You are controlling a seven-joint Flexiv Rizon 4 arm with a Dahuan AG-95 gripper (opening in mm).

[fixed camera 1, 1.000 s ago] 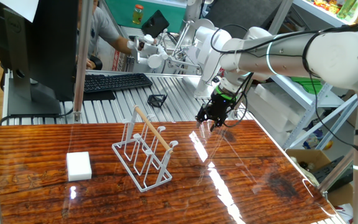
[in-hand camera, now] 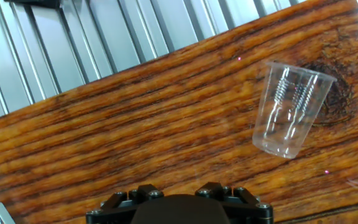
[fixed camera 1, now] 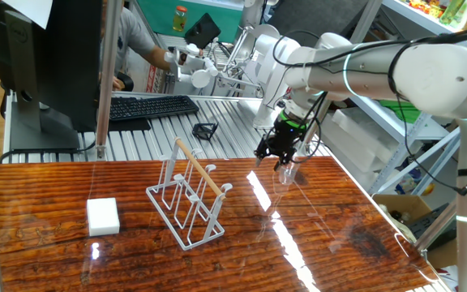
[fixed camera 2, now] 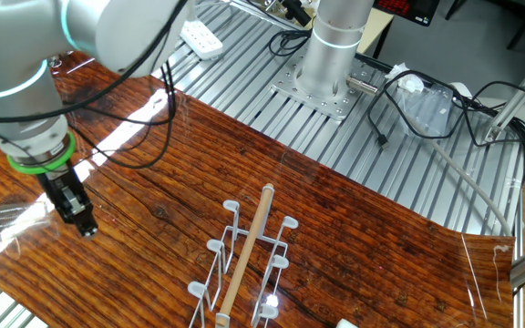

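A clear plastic cup (in-hand camera: pixel 294 111) lies on its side on the wooden tabletop, its wide rim pointing away from my gripper in the wrist view. That same cup (fixed camera 1: pixel 288 173) shows faintly just beneath and to the right of my gripper (fixed camera 1: pixel 275 160) in exterior view 1. In exterior view 2 the cup (fixed camera 2: pixel 21 221) is left of the gripper (fixed camera 2: pixel 87 233). At the wrist view's bottom edge, the gripper stands open, its two dark fingers apart and nothing seen between them. Cup and fingers are apart there.
A white metal cup rack (fixed camera 1: pixel 186 203) with a wooden top bar stands mid-table. Left of it sits a white block (fixed camera 1: pixel 102 216). The slatted metal surface (in-hand camera: pixel 123 37) borders the table's far edge. Bare wood (fixed camera 1: pixel 258 251) lies right of the rack.
The arm has shifted slightly in exterior view 1. Mostly hidden at the gripper a second ago, the cup now shows more clearly and a little further right. Rack and block have stayed put.
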